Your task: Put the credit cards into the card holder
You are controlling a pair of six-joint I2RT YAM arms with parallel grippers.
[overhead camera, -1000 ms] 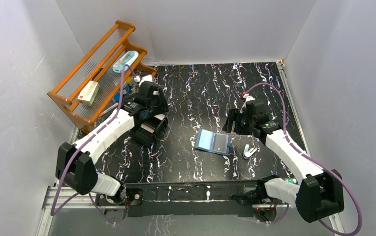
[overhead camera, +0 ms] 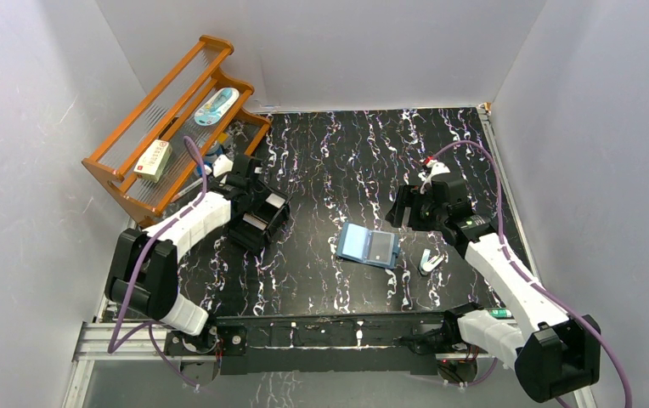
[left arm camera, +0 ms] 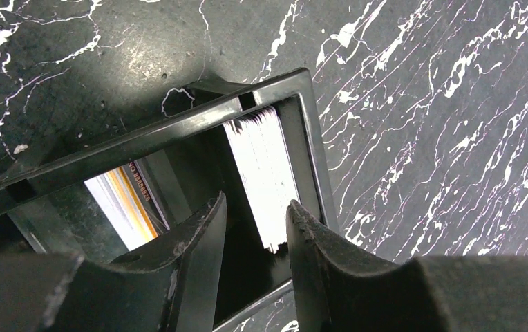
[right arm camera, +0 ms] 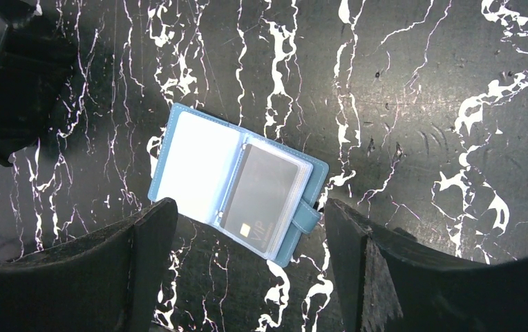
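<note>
A black tray point(left arm camera: 309, 138) holds a bundle of white cards point(left arm camera: 258, 173) along its right end and coloured cards point(left arm camera: 119, 204) in another compartment. My left gripper hovers over it, part open, nothing seen between its fingers, tips near the white cards. The blue card holder point(right arm camera: 301, 221) lies open on the table, a grey VIP card point(right arm camera: 258, 194) in its clear sleeve on one side. My right gripper is open above it; in the top view it stands just beyond the holder's upper right.
A wooden shelf point(overhead camera: 109, 170) with boxes stands behind the tray at the left. A small white stapler-like object point(overhead camera: 431, 262) lies right of the holder. The table's back middle point(overhead camera: 338, 153) is clear.
My left gripper has moved down and leftward in the top view to over the tray. My right arm shifted slightly toward the front over the last second.
</note>
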